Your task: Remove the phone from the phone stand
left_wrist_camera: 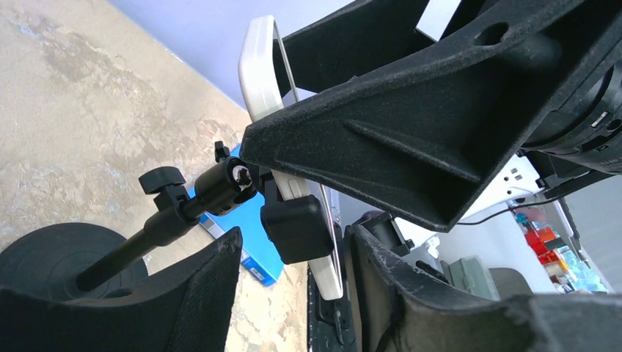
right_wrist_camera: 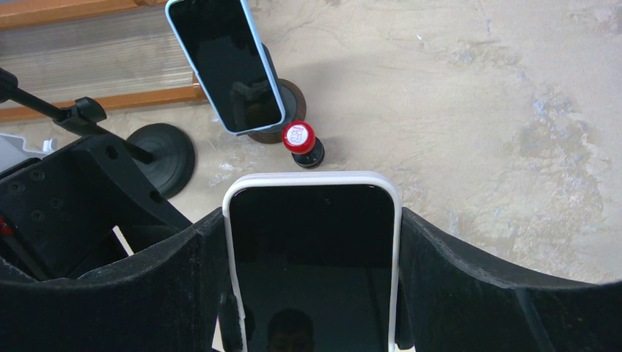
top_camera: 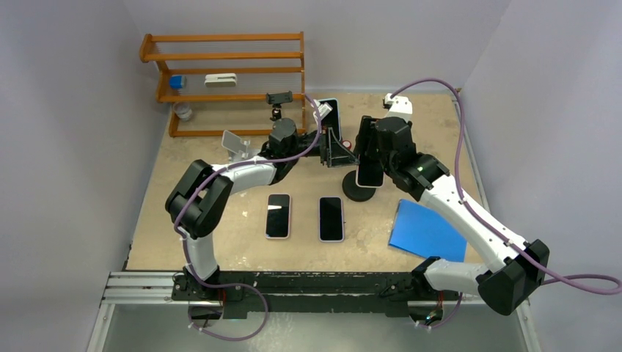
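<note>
The phone with a white rim [right_wrist_camera: 315, 271] sits in the clamp [left_wrist_camera: 297, 229] of a stand with a round black base [top_camera: 357, 188]. In the right wrist view, my right gripper straddles this phone, one finger close along each side edge. Its fingers are open, and any contact is hard to judge. My left gripper is open too, low beside the stand. From its wrist view, the clamp and the phone's lower end appear between and beyond the two fingertips. The top view shows the left gripper [top_camera: 355, 157] left of the phone; the right arm partly covers the phone.
Two phones lie flat in front, one left [top_camera: 278, 216] and one nearer the middle [top_camera: 331, 219]. A blue box [top_camera: 427, 231] lies front right. Behind stand another propped phone [right_wrist_camera: 224, 62] and a red-topped stamp [right_wrist_camera: 299, 137]. A wooden rack [top_camera: 224, 38] fills the back left.
</note>
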